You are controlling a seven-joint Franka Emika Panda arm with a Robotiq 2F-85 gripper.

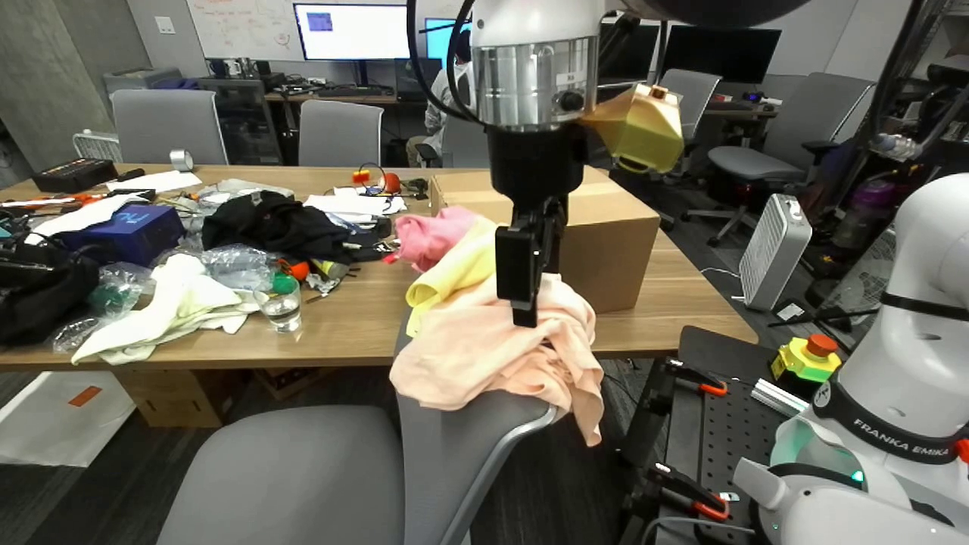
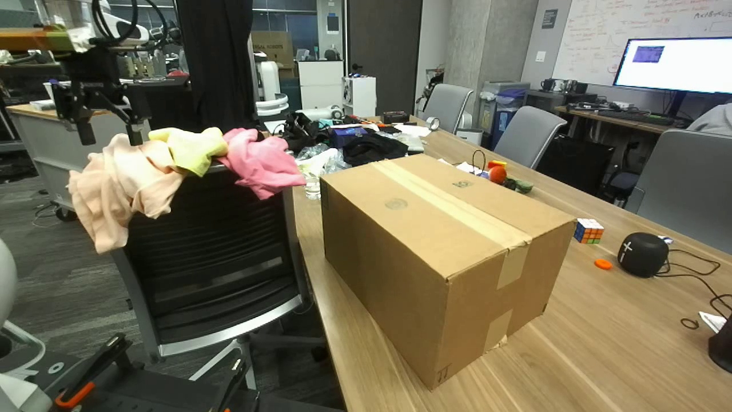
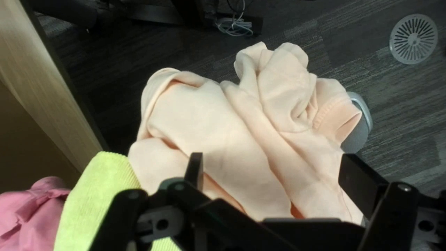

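A peach cloth (image 1: 490, 350) lies crumpled over the top of the grey chair's backrest, one part hanging down its side. Beside it on the same backrest are a yellow cloth (image 2: 192, 150) and a pink cloth (image 2: 261, 161). My gripper points down over the peach cloth with its fingers wide apart, one finger (image 3: 194, 171) on each side of a stretch of the fabric. In exterior view 2 the fingertips appear at about the height of the cloth's top; whether they touch it I cannot tell.
A large cardboard box (image 2: 412, 240) stands on the wooden table (image 1: 363, 336) close behind the chair. Clutter, a glass of water (image 1: 282, 309) and a white cloth (image 1: 172, 304) occupy the table's left part. The chair seat (image 1: 291, 477) is bare.
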